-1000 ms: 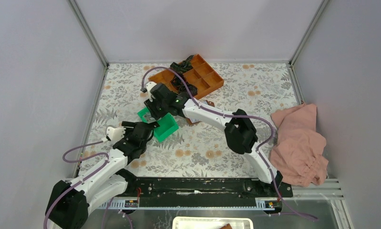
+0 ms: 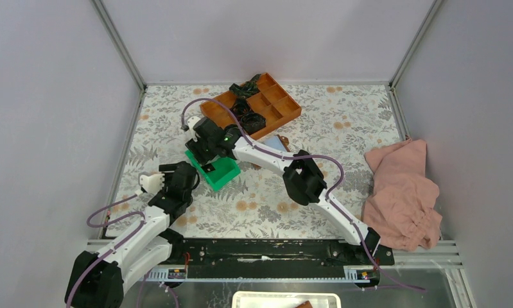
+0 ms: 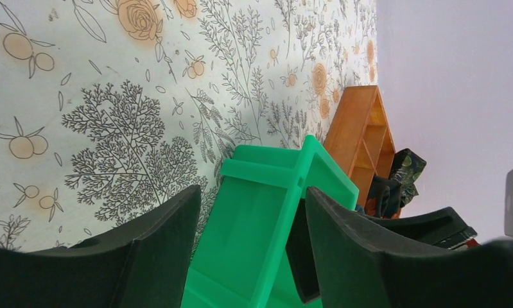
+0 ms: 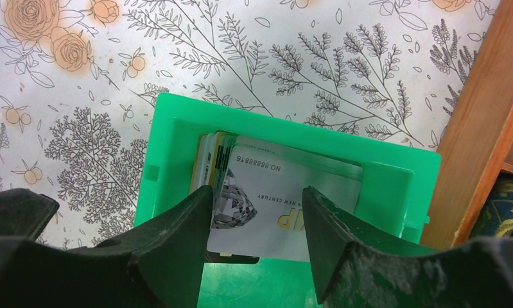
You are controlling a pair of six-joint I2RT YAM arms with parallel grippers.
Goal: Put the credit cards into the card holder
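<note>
The green card holder sits left of the table's middle. In the right wrist view, a pale VIP card lies inside one compartment of the holder, face up. More card edges show at its left side. Over this card hovers my right gripper, open, its fingers apart; whether they touch the card I cannot tell. At the holder's left side is my left gripper, open and without a card between its fingers. The holder appears beyond and between those fingers.
A wooden divided tray holding dark items stands behind the holder. Beneath the right arm a light blue item is partly hidden. Pink cloth lies at the right. The table's right half is mostly clear.
My right gripper has moved left over the holder's far-left part, covering the pale card seen there earlier. The left gripper has drawn back slightly to the left. The holder has stayed put.
</note>
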